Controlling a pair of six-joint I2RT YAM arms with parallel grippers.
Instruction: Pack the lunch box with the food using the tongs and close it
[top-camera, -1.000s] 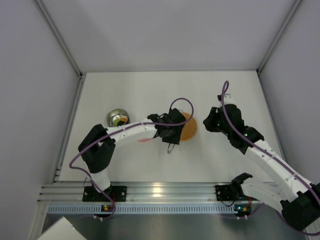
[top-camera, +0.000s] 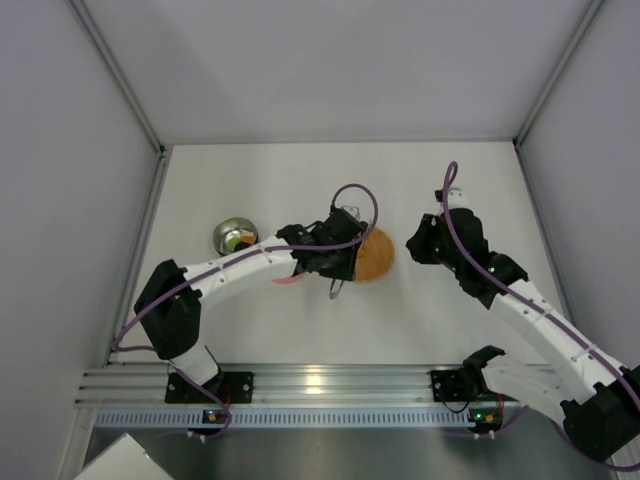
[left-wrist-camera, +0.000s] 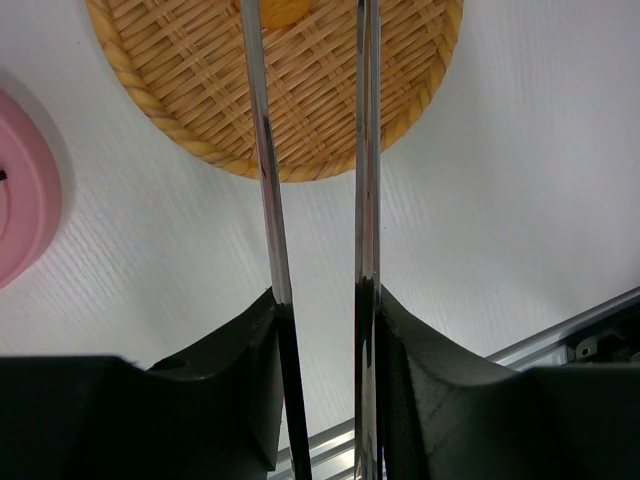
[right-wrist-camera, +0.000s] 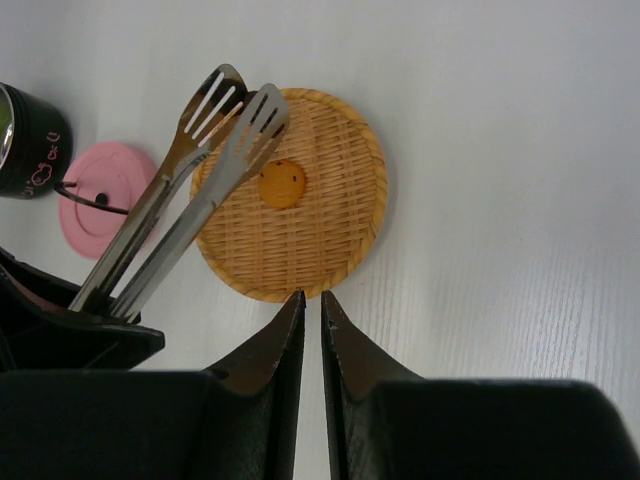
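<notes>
Metal tongs (right-wrist-camera: 185, 185) are gripped in my left gripper (top-camera: 350, 262), their two arms a little apart. In the right wrist view their slotted ends hang over the left part of a round woven basket (right-wrist-camera: 330, 235), with a small dark brown piece between them. On that basket lies a round orange food piece, only partly seen in the left wrist view. The lunch box (top-camera: 220, 238), dark outside and metallic inside, stands uncovered at the left with colourful food in it. To the right of the basket, my right gripper is almost closed; nothing shows between its fingertips.
A pink lid (right-wrist-camera: 108, 225) with a dark handle lies between the lunch box and the basket, partly under the left arm in the top view. The white table (top-camera: 460, 330) is clear at the back and around the right arm.
My right arm stays still.
</notes>
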